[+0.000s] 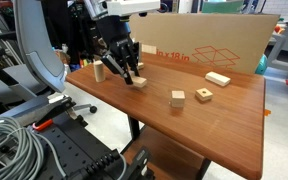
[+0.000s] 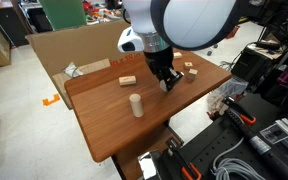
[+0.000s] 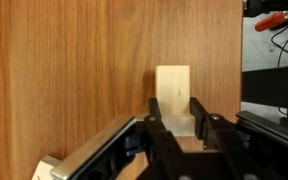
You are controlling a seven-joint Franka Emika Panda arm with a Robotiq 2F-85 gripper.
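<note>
My gripper is shut on a pale wooden block (image 3: 172,84), whose far end sticks out beyond the fingers over the brown table. In exterior view 1 the gripper (image 1: 135,77) points down near the table's left part, the block (image 1: 140,83) at its tips. Whether the block touches the tabletop cannot be told. From exterior view 2 the held block (image 2: 165,86) is partly hidden by the fingers.
Right of the gripper are a block (image 1: 177,98), a flatter piece (image 1: 205,92) and a long pale block (image 1: 218,78). A pale cylinder (image 1: 98,70) stands at the left. Cardboard (image 1: 209,45) lines the back; the front right of the table (image 1: 229,125) is clear.
</note>
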